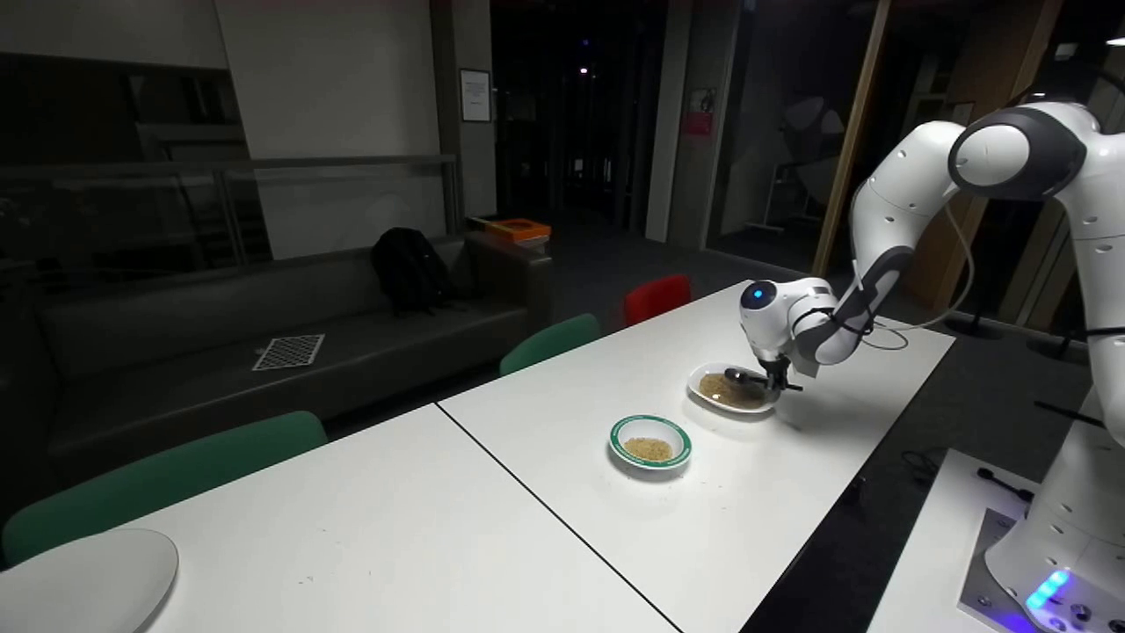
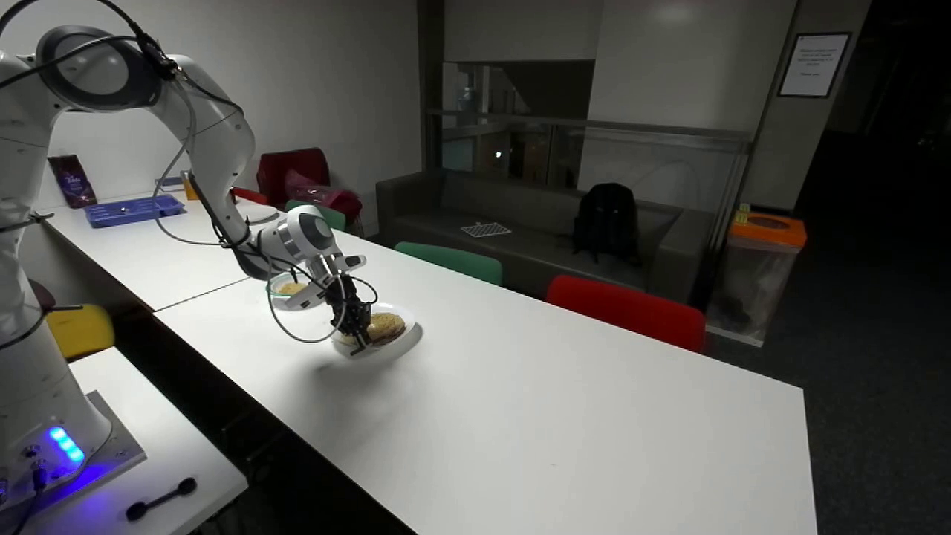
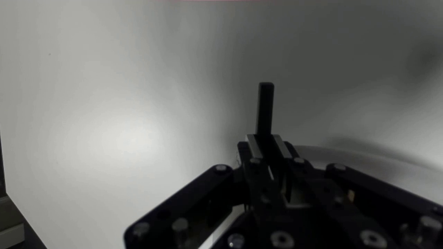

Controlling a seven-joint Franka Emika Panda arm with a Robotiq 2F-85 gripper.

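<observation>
In the wrist view my gripper is shut on the handle of a black spoon (image 3: 264, 105), whose end sticks out past the fingertips. Exterior view 1 shows the spoon's dark bowl (image 1: 735, 374) over the grain in a white oval dish (image 1: 696, 391). Whether it touches the grain I cannot tell. The gripper stands at the dish's right rim there. A green-rimmed white bowl (image 1: 617, 447) holding a little pale grain sits apart, nearer that camera. In exterior view 2 the arm partly covers this bowl, and the gripper hides part of the dish.
White tabletop (image 2: 570, 428) lies clear on the far side of the dish from the bowl. A round grey plate (image 1: 90, 585) is at the near left. A blue tray (image 2: 134, 212) stands at the table's far end. Chairs line one edge.
</observation>
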